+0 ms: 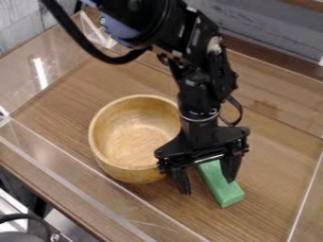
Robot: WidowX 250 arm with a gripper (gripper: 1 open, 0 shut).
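Note:
My black gripper (202, 170) hangs over the right-middle of the wooden table, its fingers open, with a green block (222, 189) lying on the table beneath and between its fingers, partly hidden by them. A round tan bowl (120, 132) stands just left of the gripper, which overlaps its right side in the view.
Bare table (271, 137) spreads to the right and at the back left. A clear rail or edge runs along the lower left, and the wall closes off the back. Black cables loop from the arm toward the upper left.

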